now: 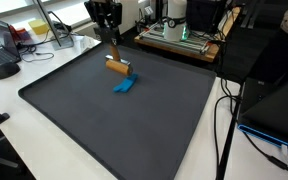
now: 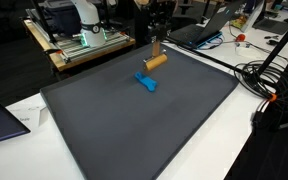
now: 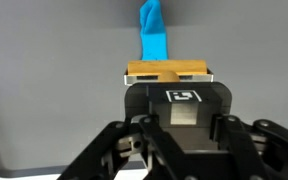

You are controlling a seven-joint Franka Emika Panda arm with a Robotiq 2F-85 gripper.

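Observation:
An orange-brown bar (image 1: 118,67) with a pale metal strip and an upright brown handle (image 1: 114,50) is at the far part of the dark grey board. My gripper (image 1: 111,36) is shut on the handle from above. A crumpled blue cloth (image 1: 124,85) lies on the board close to the bar. From exterior view 2, the bar (image 2: 156,62) appears just behind the blue cloth (image 2: 146,82). Below the blue cloth (image 3: 154,40) in the wrist view, the bar (image 3: 168,67) runs crosswise; my gripper's body hides the handle's upper part. Whether the bar touches the board cannot be told.
The dark board (image 1: 114,125) is otherwise bare, with wide free room toward the front. Black cables (image 2: 269,85) run along one side. A laptop (image 1: 6,40) stands beyond the board, and a wooden-edged surface (image 1: 184,45) with a pale device lies behind it.

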